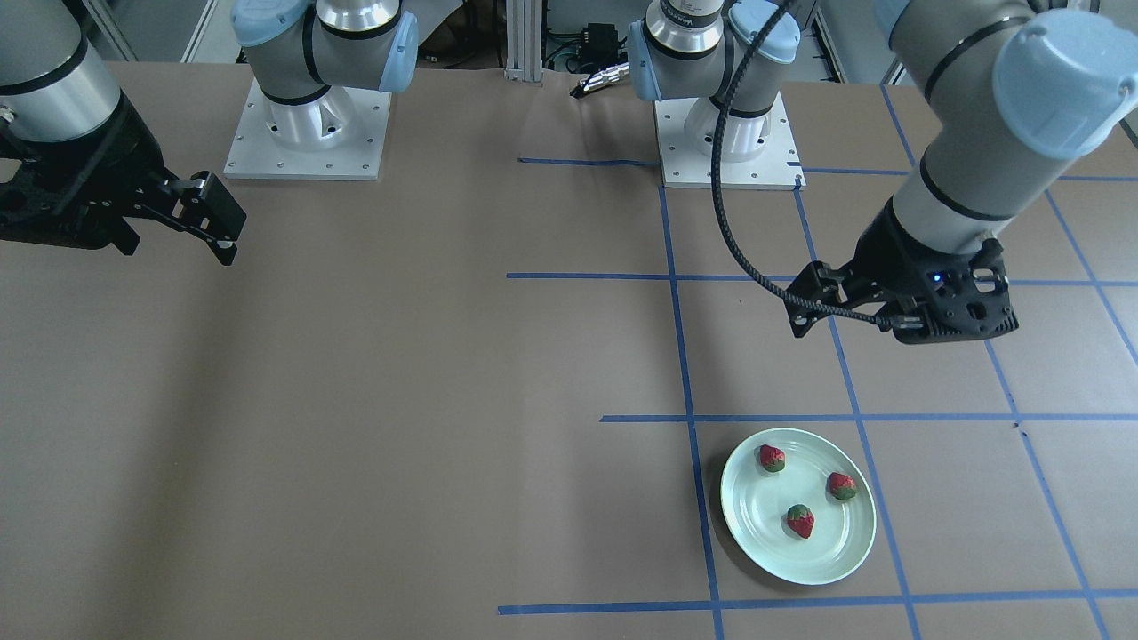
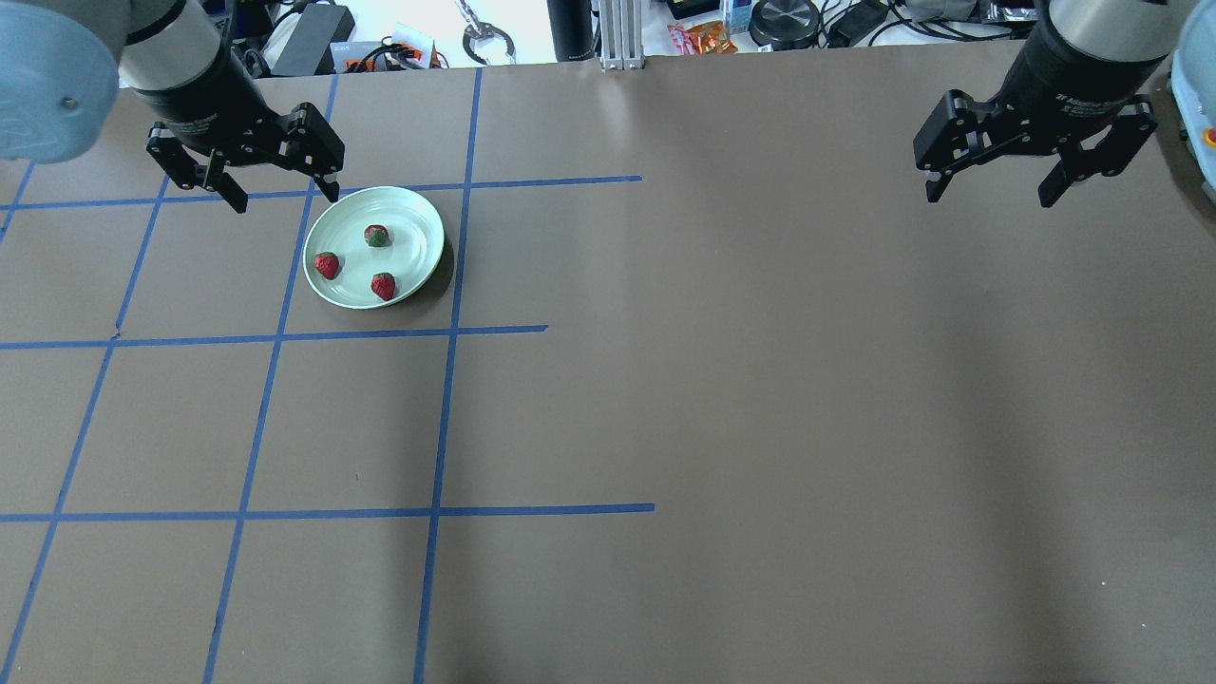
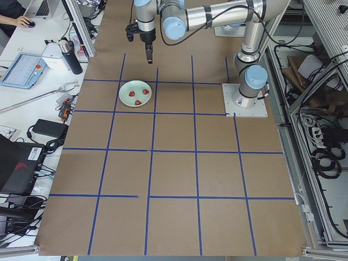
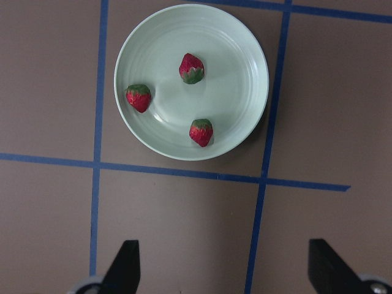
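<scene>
A pale mint plate (image 1: 797,559) holds three strawberries: one at the back (image 1: 773,458), one at the right (image 1: 842,486) and one at the front (image 1: 800,521). My gripper (image 2: 285,203) is raised over the table beside and above the plate in the top view, fingers apart with nothing visible between them. In the left wrist view the open fingertips frame bare table at the bottom, and the plate (image 4: 226,98) lies beyond them with all three berries in it.
A second arm's gripper (image 2: 989,194) hangs at the other side of the table, with more arm bases behind. The blue-taped tabletop around the plate and the wide bare stretch beside it are clear.
</scene>
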